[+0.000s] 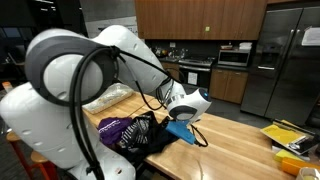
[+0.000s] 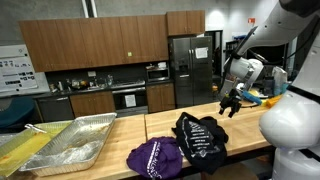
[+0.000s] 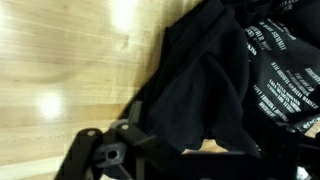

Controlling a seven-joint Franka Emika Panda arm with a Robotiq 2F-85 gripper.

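A black cloth [image 2: 200,140] with white print on part of it lies crumpled on the wooden table. It fills much of the wrist view, where the dark cloth [image 3: 205,75] runs under and between the fingers. My gripper [image 1: 184,132] is low, by the right-hand side of the cloth in exterior view 1. The fingers stand open, spread apart at the bottom of the wrist view, and hold nothing. Whether the fingertips touch the cloth I cannot tell. Beside the black cloth is a bunched purple cloth [image 2: 155,158].
A large foil-like tray [image 2: 75,145] stands on the table, far from my gripper in exterior view 2. Yellow items [image 1: 287,137] are at the right edge of exterior view 1. Bare table [image 1: 225,150] lies between them and my gripper.
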